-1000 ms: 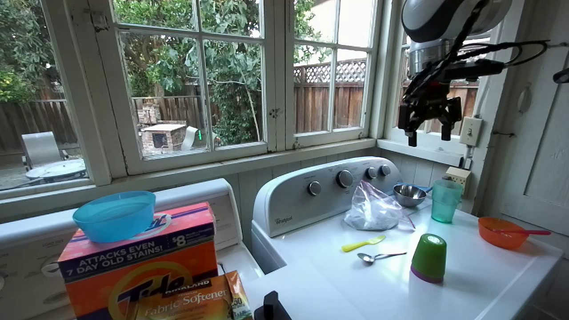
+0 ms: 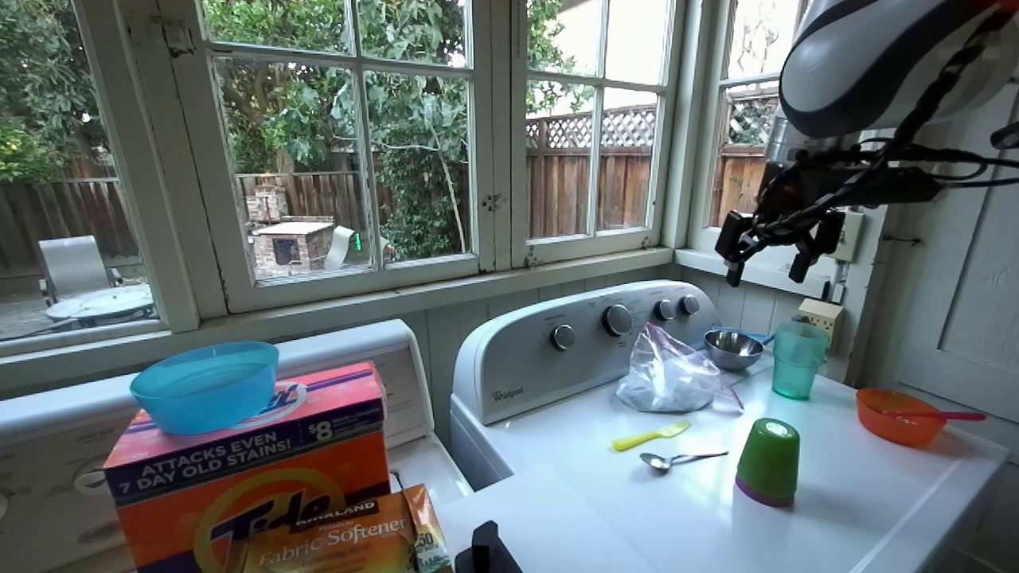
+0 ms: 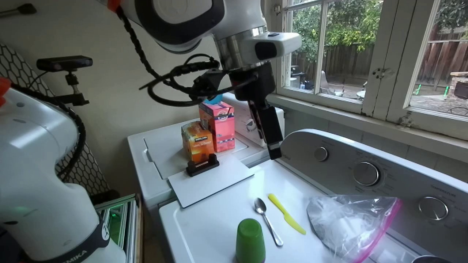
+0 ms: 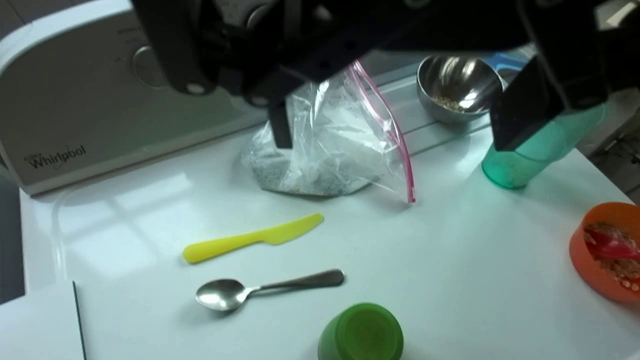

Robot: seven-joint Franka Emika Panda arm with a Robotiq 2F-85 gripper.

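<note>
My gripper point(image 2: 766, 274) hangs in the air above the white washer top, its fingers spread apart with nothing between them. Below it lie a clear zip bag with a pink seal point(image 4: 336, 144), a yellow plastic knife point(image 4: 252, 238) and a metal spoon point(image 4: 223, 295). An upside-down green cup point(image 2: 769, 457) stands nearer the front. Toward the back right are a metal bowl point(image 4: 460, 90) with some grains in it and a teal cup point(image 2: 800, 361). An orange bowl point(image 4: 600, 258) at the right holds dry bits and a pink utensil point(image 4: 615, 246).
The washer's control panel point(image 2: 602, 334) rises along the back below the windows. To the left stand a Tide box point(image 2: 258, 458) with a blue bowl point(image 2: 205, 387) on top and a fabric softener box point(image 3: 197, 142). A white board point(image 3: 210, 179) bridges the gap there. The washer's front right is clear.
The gripper has come slightly lower and now leans, with the arm above it shifted to the right. The things on the washer have not moved.
</note>
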